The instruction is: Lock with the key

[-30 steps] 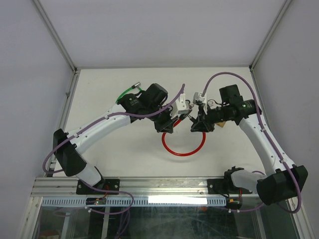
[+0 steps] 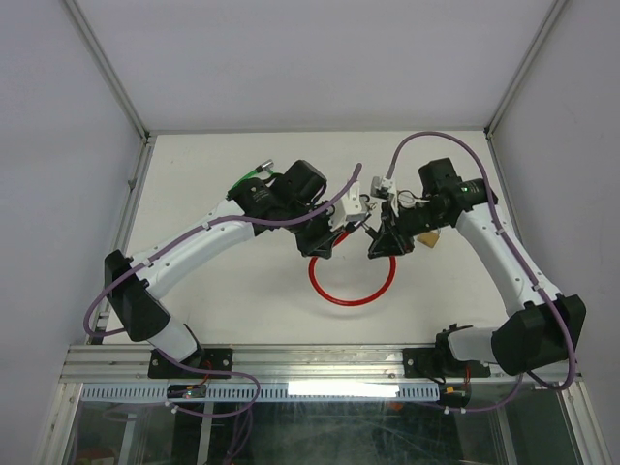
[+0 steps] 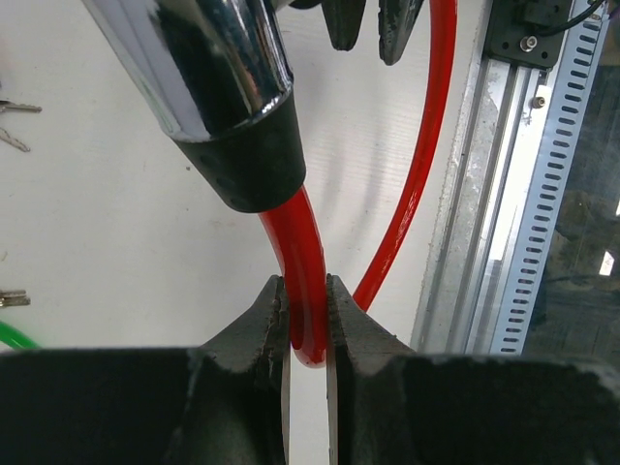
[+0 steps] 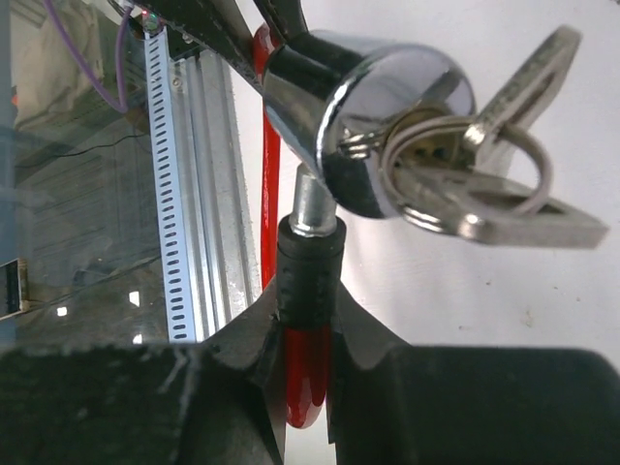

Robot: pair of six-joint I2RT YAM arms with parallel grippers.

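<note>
A red cable lock (image 2: 352, 302) hangs as a loop between my two grippers. My left gripper is shut on the red cable just below the black collar of the chrome lock body (image 3: 228, 68). My right gripper is shut on the cable's other end, around the black sleeve and red tube. From that sleeve a metal pin (image 4: 314, 201) reaches up to the side of the lock body; whether its tip is inside cannot be told. Keys (image 4: 513, 203) on a ring sit at the lock body's end face, apparently with one in the keyhole.
A green lock (image 2: 254, 174) lies at the back left of the white table (image 2: 232, 291). Loose keys (image 3: 15, 126) rest on the surface at the left wrist view's edge. Behind the right gripper is a tan block (image 2: 429, 238). The table's front left is clear.
The right arm has shifted slightly left, with its gripper still about as close to the left one. The bottom of the red loop has moved slightly left. My left arm looks nearly still.
</note>
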